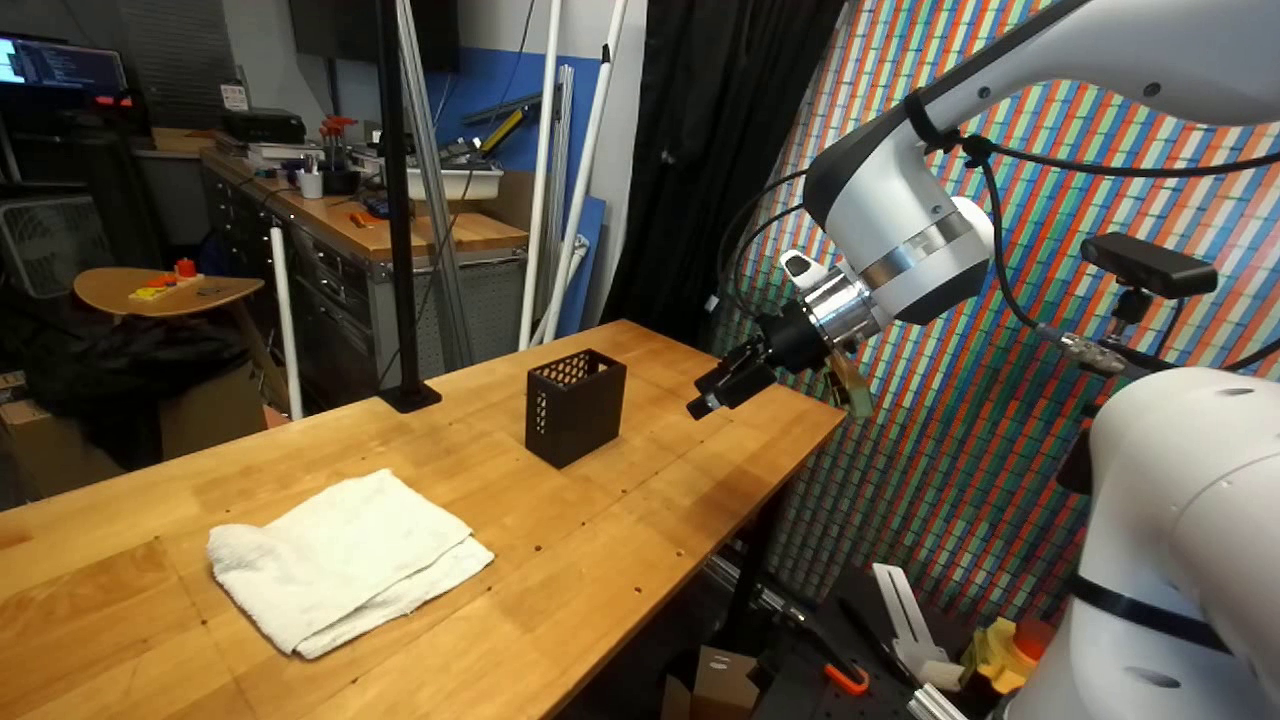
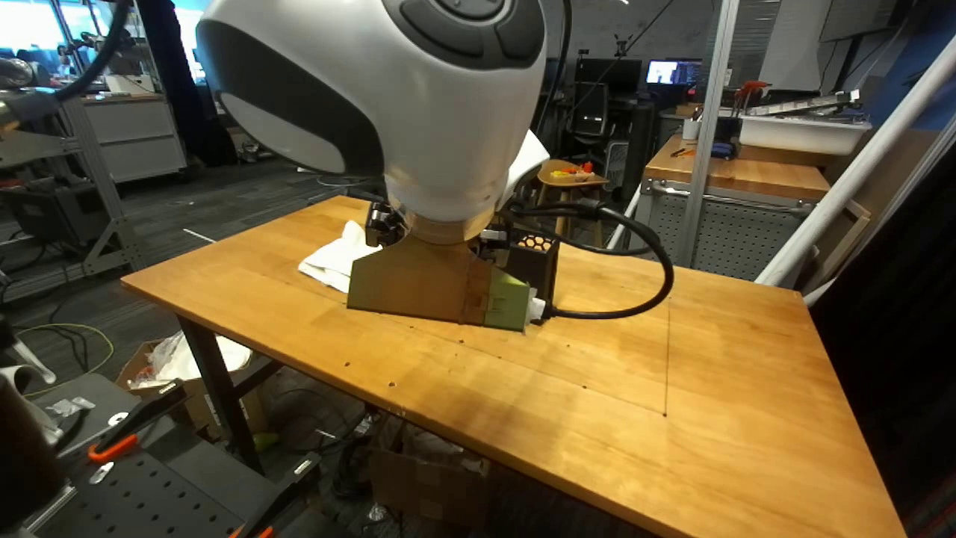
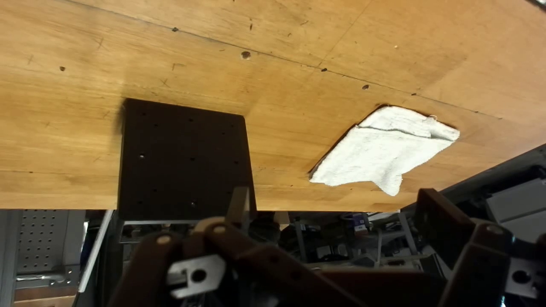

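Observation:
A folded white cloth (image 1: 348,558) lies flat on the wooden table (image 1: 564,540), with its near-right edge showing a second layer. Farther along the tabletop stands a black box (image 1: 576,408) with a honeycomb-perforated side and an open top. My gripper (image 1: 710,396) hangs over the table to the right of the box, clear of both objects. In the wrist view its fingers (image 3: 442,217) are spread wide, with nothing held between them. The cloth (image 3: 381,148) and a solid face of the box (image 3: 184,158) appear beyond them. The arm hides most of the gripper in exterior view 2.
A black post (image 1: 409,394) rises from the table's back edge. Bare tabletop surrounds the cloth and box. A looping black cable (image 2: 663,260) hangs beside the wrist. A camera on a mount (image 1: 1148,264) stands near the arm.

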